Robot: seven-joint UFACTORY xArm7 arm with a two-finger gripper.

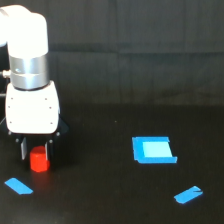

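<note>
A small red block [39,160] rests on the dark table at the left. Directly over it is my gripper [38,150], pointing down from the white arm [32,105]. Its dark fingers reach down to about the block's middle, and they blend into the dark background. Whether they touch the block or stand apart from it cannot be made out.
To the right, blue tape frames a pale square [157,149] on the table. One blue tape strip [18,186] lies in front of the block, another strip [188,195] at the front right. Between them the table is bare.
</note>
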